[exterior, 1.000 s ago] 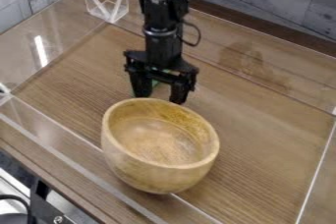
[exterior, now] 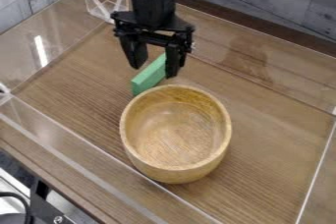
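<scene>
My black gripper (exterior: 153, 43) is in the upper middle of the camera view, open, over a green block (exterior: 149, 79) that lies tilted on the wooden table just behind a large wooden bowl (exterior: 175, 157). The gripper's fingers are raised above and behind the bowl, with nothing seen held between them.
The wooden table (exterior: 270, 98) is clear to the right and at the left. A clear plastic object stands at the back left. A black cable lies at the bottom left corner, off the table's edge.
The gripper has moved up and back, away from the bowl, uncovering more of the green block. The bowl sits slightly higher in view than a second ago.
</scene>
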